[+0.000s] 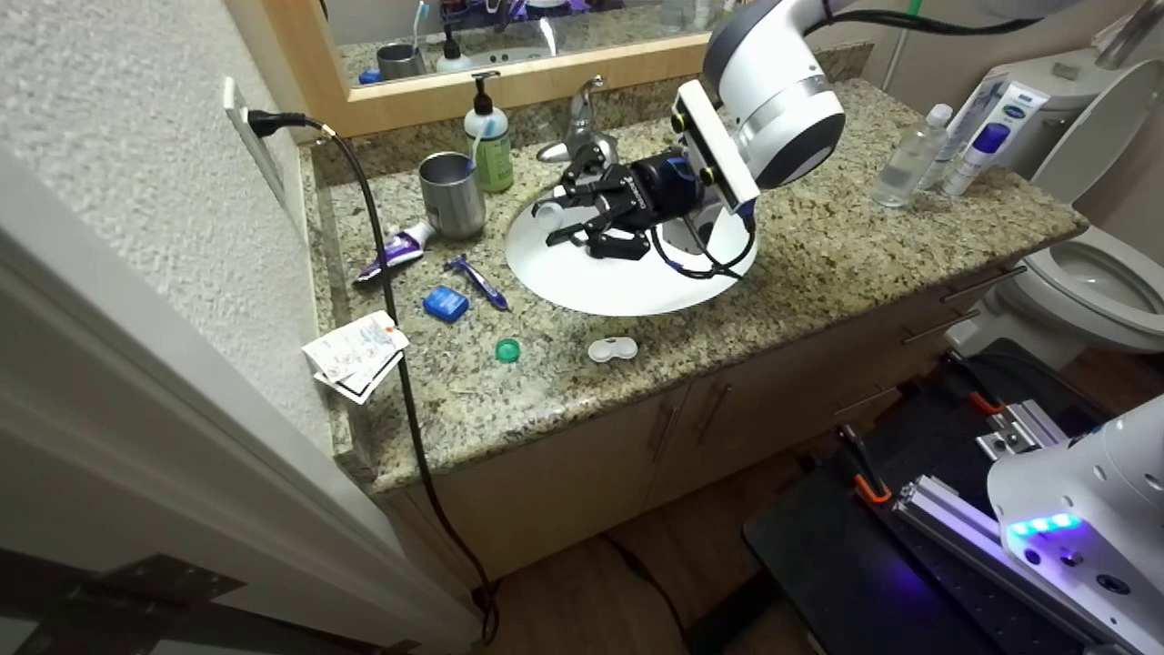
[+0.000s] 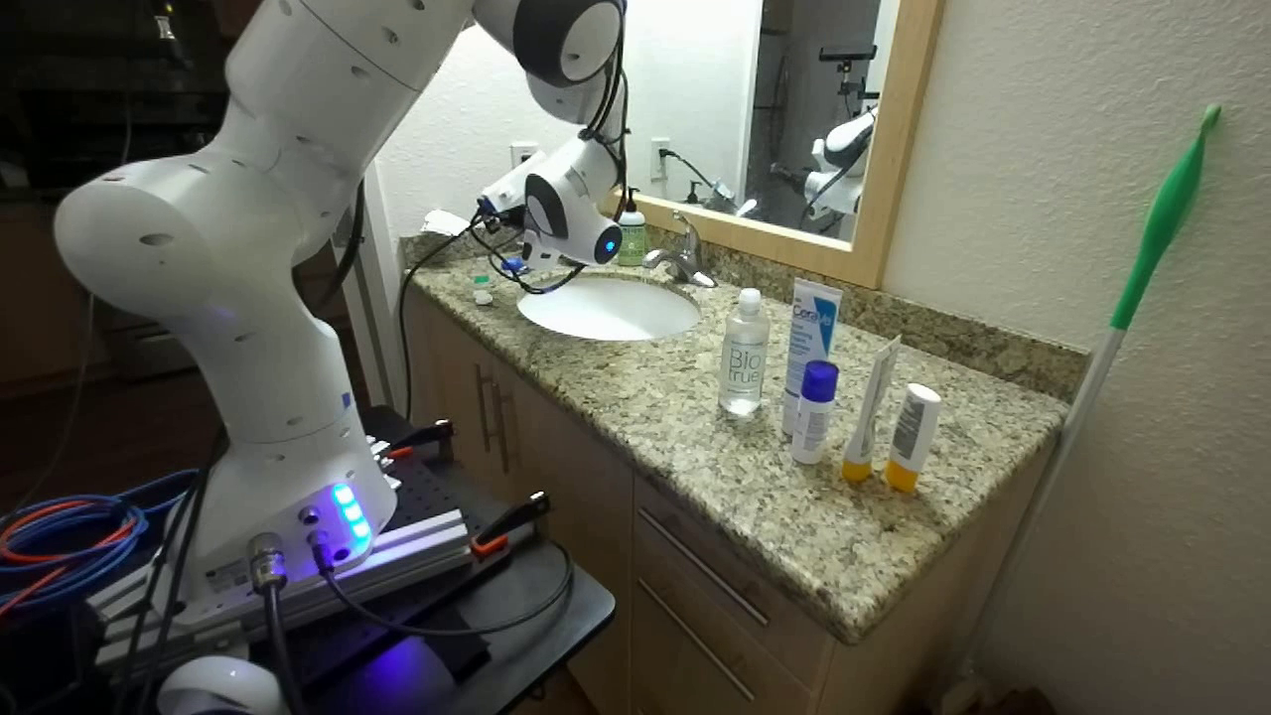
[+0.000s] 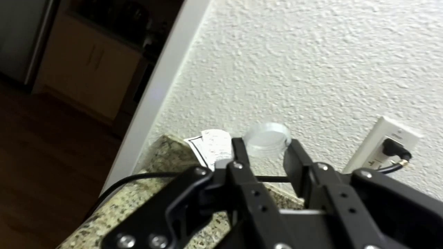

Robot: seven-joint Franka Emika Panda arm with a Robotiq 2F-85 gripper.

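Observation:
In the wrist view, a small round whitish translucent cap [image 3: 268,139] sits between the fingertips of my gripper, which is shut on it. Exterior view 1 places the gripper [image 1: 553,216] above the left part of the white sink [image 1: 595,293], its fingers directed left; the cap shows only as a small pale spot there. A white two-well lens case [image 1: 612,349] lies on the counter in front of the sink. To its left rests a green round cap [image 1: 507,350]. In exterior view 2 the arm hides the gripper.
Left of the sink are a metal cup [image 1: 453,196], a toothpaste tube [image 1: 395,251], a purple razor [image 1: 477,283] and a blue floss box [image 1: 445,304]. A soap bottle [image 1: 490,142] and the faucet [image 1: 584,129] stand behind. A black cable [image 1: 381,240] hangs across the counter's left side.

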